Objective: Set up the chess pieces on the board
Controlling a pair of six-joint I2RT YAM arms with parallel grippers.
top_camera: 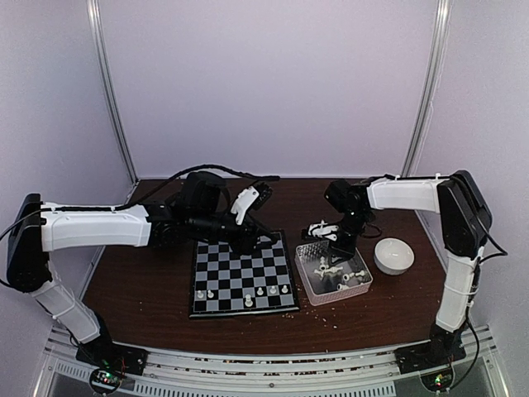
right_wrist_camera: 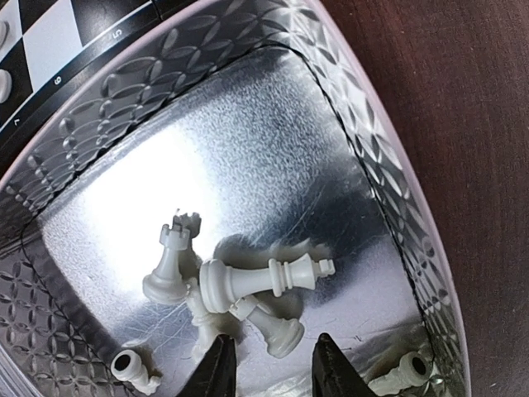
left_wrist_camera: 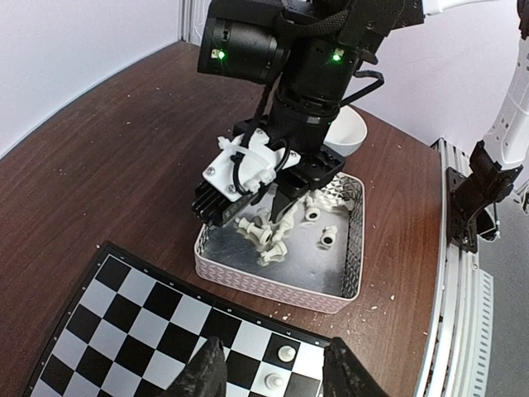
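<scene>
The chessboard (top_camera: 240,277) has several white pieces standing on its near rows; two (left_wrist_camera: 286,353) show in the left wrist view. A pink plastic basket (top_camera: 331,291) right of it holds white pieces lying loose, among them a king (right_wrist_camera: 240,281) and a rook (right_wrist_camera: 167,273). My right gripper hangs over the basket, fingers apart, nothing between them. My left gripper is open above the board, with nothing held.
A white bowl (top_camera: 393,255) stands right of the basket. The dark wooden table (top_camera: 149,289) is clear left of the board and behind the basket.
</scene>
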